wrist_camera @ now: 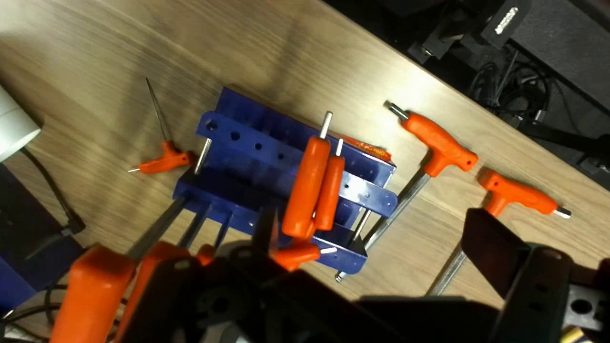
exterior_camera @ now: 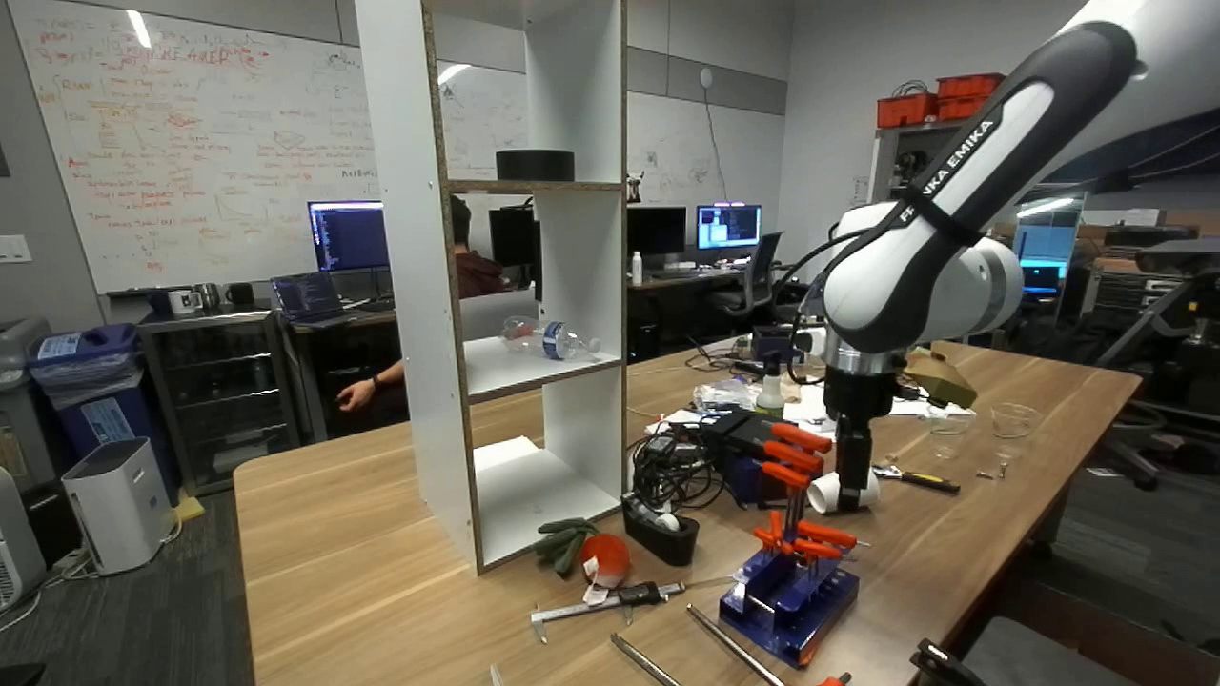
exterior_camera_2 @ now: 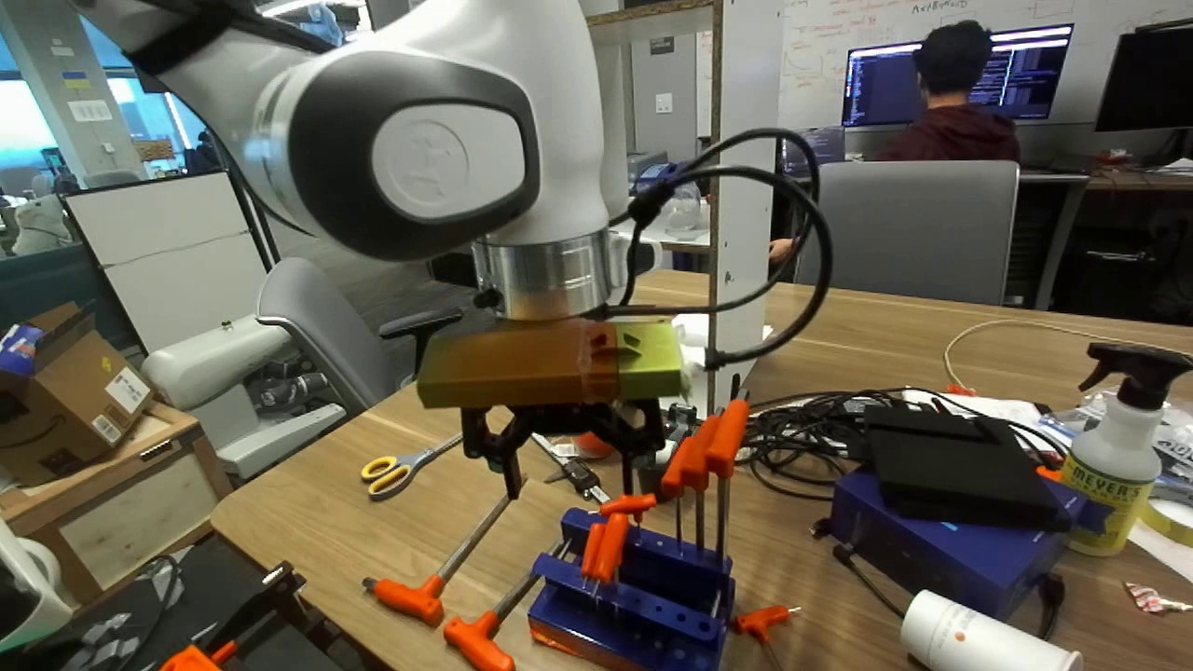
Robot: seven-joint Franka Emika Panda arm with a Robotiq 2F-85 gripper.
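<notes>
My gripper (exterior_camera_2: 571,490) points straight down, open, its two fingers wide apart with nothing held. In the wrist view, one dark finger (wrist_camera: 486,246) hangs to the right, above the loose T-handle keys, while the other is low beside the rack's handles. The blue metal rack (wrist_camera: 257,163) holds several orange T-handle hex keys; two of their handles (wrist_camera: 307,186) lie close together near its middle. Taller handles (exterior_camera_2: 716,442) rise at one side of it. On the wood table lie two large loose keys (exterior_camera_2: 408,598) and a small one (wrist_camera: 166,160). Contact between fingers and handles cannot be told.
A white cup (exterior_camera_2: 984,637) lies on its side near a blue box (exterior_camera_2: 939,537) and a tangle of cables (exterior_camera: 675,469). Calipers (exterior_camera: 606,602), a tape dispenser (exterior_camera: 660,532) and a white shelf unit (exterior_camera: 457,457) stand or lie beyond the rack.
</notes>
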